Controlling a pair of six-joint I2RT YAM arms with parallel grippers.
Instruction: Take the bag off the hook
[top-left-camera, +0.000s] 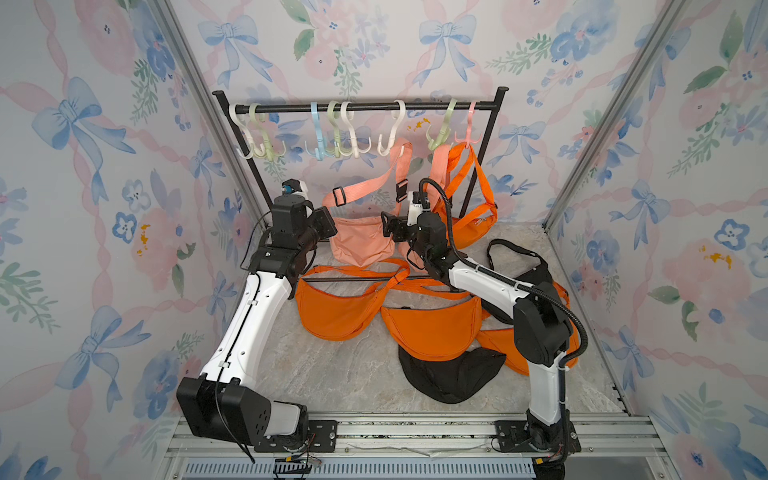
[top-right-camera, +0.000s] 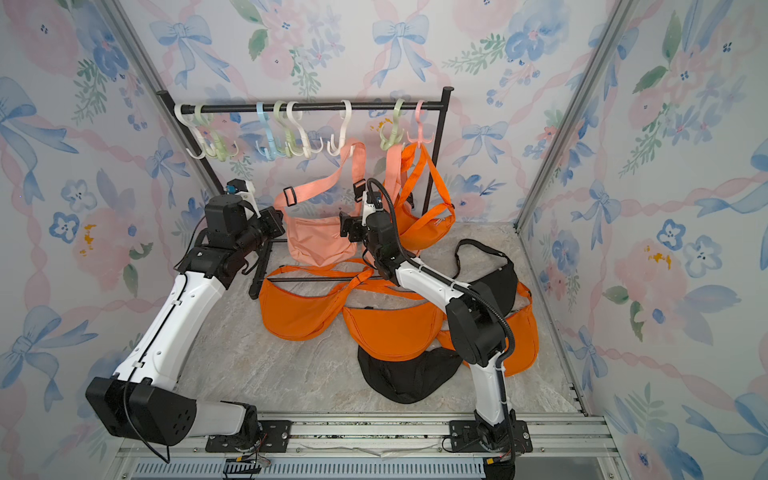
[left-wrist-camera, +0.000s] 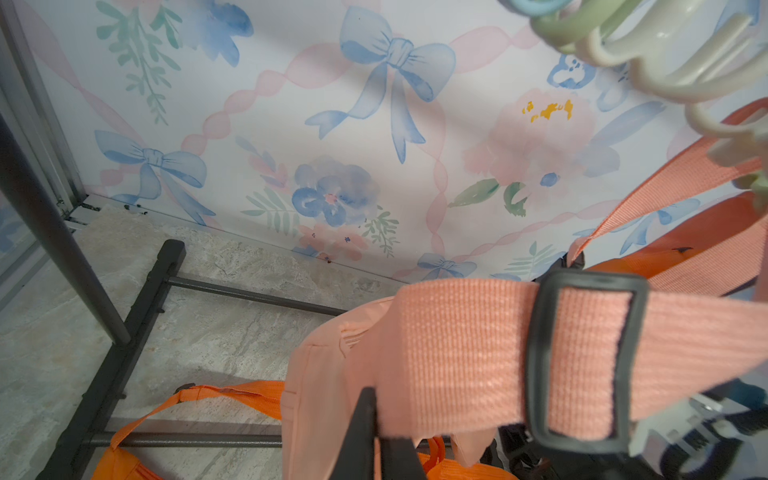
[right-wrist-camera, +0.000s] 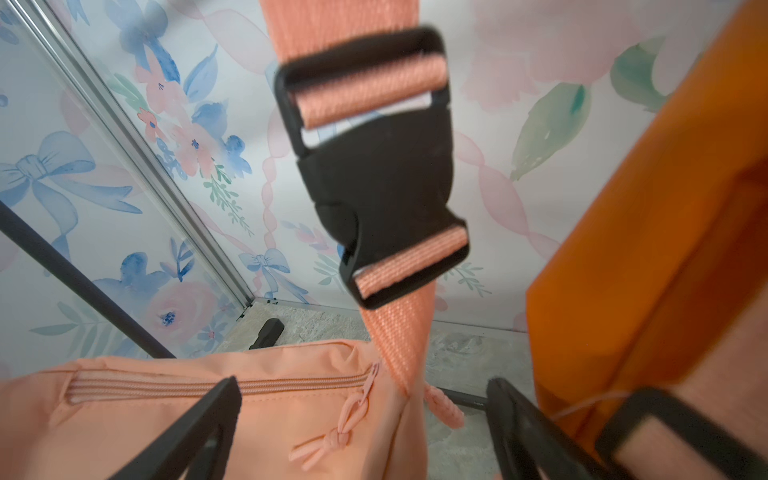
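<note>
A pink bag (top-left-camera: 360, 240) hangs by its strap from the hook rack. My left gripper is shut on the pink strap (left-wrist-camera: 464, 352), drawing it sideways to the left, beside a black slider. My right gripper stands open around the right-hand part of the bag, just below a black buckle (right-wrist-camera: 380, 176) on the upright strap, with the bag's zippered top (right-wrist-camera: 296, 384) between and behind its fingers.
Hooks hang along the black rail (top-left-camera: 292, 107). An orange bag (top-left-camera: 476, 224) and another pink strap hang at the right, close to my right gripper. Orange and black bags (top-right-camera: 392, 332) cover much of the floor below.
</note>
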